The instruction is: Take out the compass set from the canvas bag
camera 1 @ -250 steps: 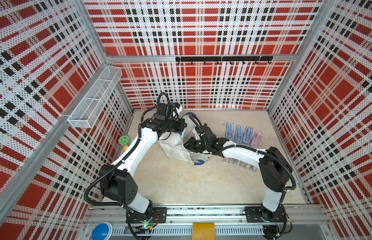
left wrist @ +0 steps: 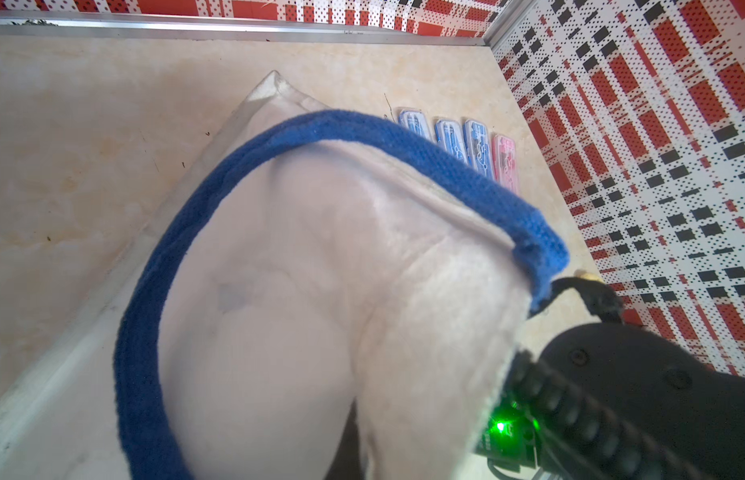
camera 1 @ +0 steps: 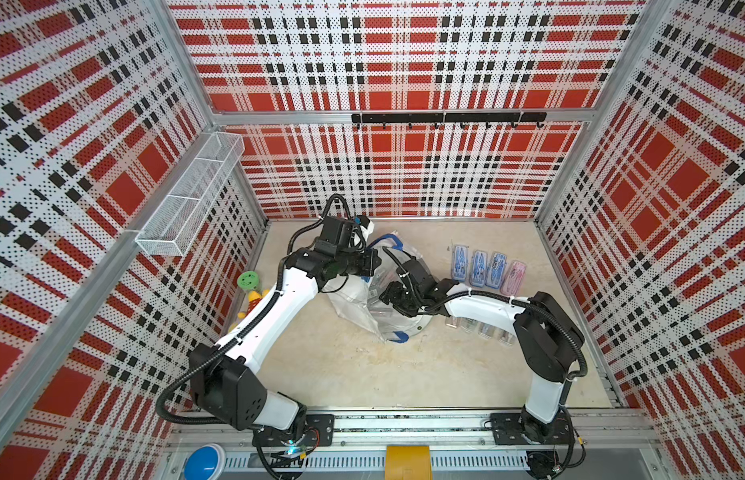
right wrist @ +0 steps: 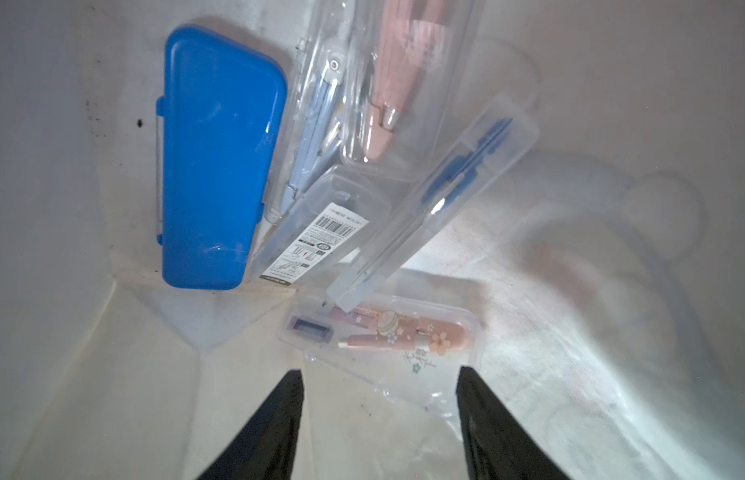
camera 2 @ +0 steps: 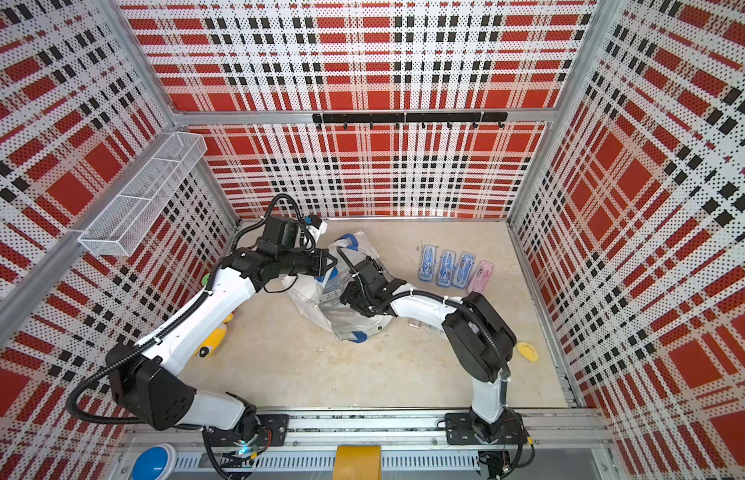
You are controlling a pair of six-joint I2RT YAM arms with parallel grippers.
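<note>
The white canvas bag (left wrist: 260, 336) with blue handle lies in mid-table. My left gripper (camera 1: 364, 264) is at its upper rim, shut; in the left wrist view the fabric hides its fingers, so what is between them cannot be seen. My right gripper is open inside the bag. Below it lie a blue case (right wrist: 212, 160), clear compass sets with pink (right wrist: 404, 72) and light blue (right wrist: 308, 128) tools, a slim dark-blue one (right wrist: 444, 200), a labelled one (right wrist: 312, 240) and a pink flowered set (right wrist: 388, 340) nearest the fingers.
Blue and pink sets (camera 1: 478, 266) lie in a row on the right, with more clear ones near the right arm. Toys (camera 2: 212, 340) lie at the left. The front centre table (camera 1: 356, 372) is clear.
My left gripper has shifted slightly toward the front and right, and the bag has moved with it. The right gripper has dipped a little.
</note>
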